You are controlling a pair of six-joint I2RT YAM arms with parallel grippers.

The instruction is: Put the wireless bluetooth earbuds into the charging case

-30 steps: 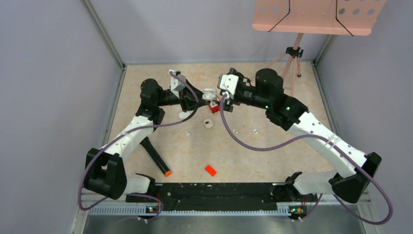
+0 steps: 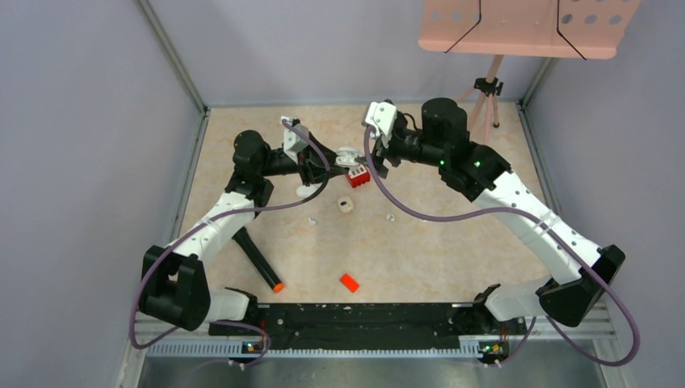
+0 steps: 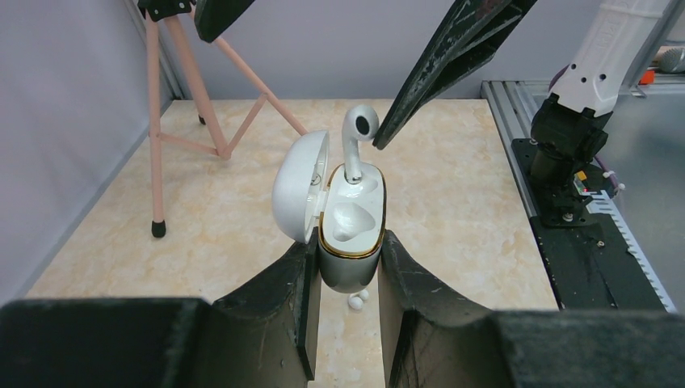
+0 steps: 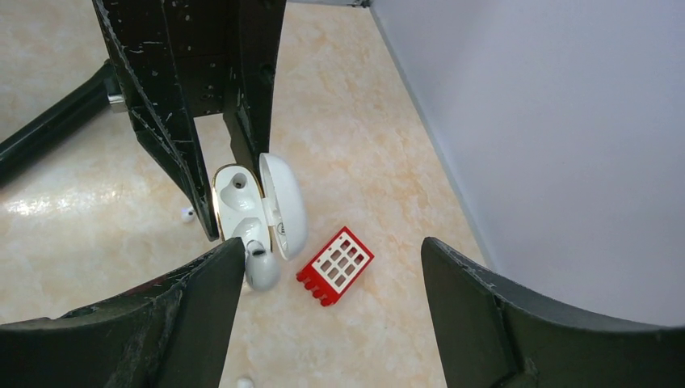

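Note:
My left gripper is shut on the open white charging case point(image 3: 352, 214), holding it upright with the lid point(image 3: 295, 186) folded to one side. One earbud point(image 3: 359, 125) stands at the far slot, its head above the case; the near slot is empty. My right gripper is open, its fingertips just beside that earbud point(image 4: 261, 271). From these views I cannot tell whether the earbud is seated fully or touching a finger.
A red block with a white grid point(image 4: 335, 265) lies below the case. The black tube point(image 2: 257, 259), red card point(image 2: 349, 283) and small white pieces lie on the table. A pink tripod point(image 2: 490, 101) stands at back right.
My right arm has moved toward the back of the table, away from the front edge. The left arm and the case in its gripper have stayed still.

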